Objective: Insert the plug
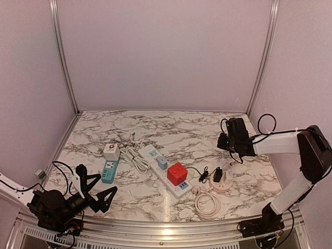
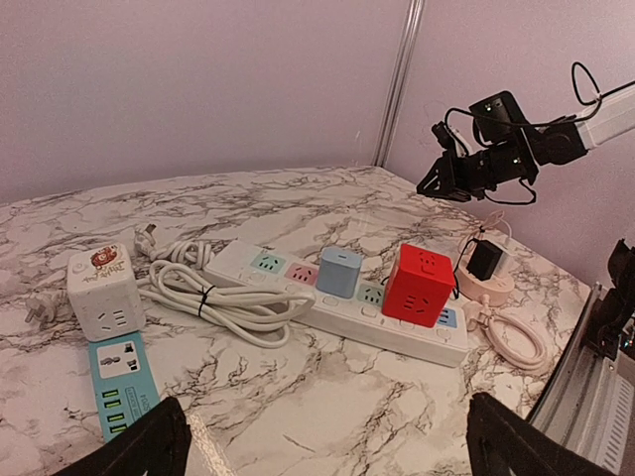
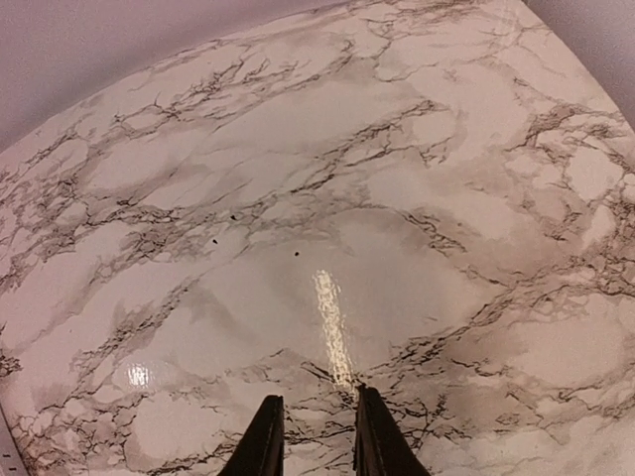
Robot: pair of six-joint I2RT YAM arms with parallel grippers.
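A round pink socket base (image 1: 220, 185) at front right holds a black plug (image 1: 218, 174) and a white one, with a coiled cable below. A long white power strip (image 1: 171, 188) carries a red cube (image 1: 177, 174) and a small blue-grey block (image 1: 162, 163). My right gripper (image 1: 222, 141) hangs above the back right of the table, behind the round base; in the right wrist view its dark fingers (image 3: 268, 436) point over bare marble. Whether anything is between them is unclear. My left gripper (image 1: 104, 192) stands open at front left, nothing between its fingers.
A white cube (image 1: 111, 150) sits on a teal strip (image 1: 109, 171) at left, beside coiled white cable (image 1: 138, 161). The back and right of the marble table (image 1: 181, 129) are otherwise clear.
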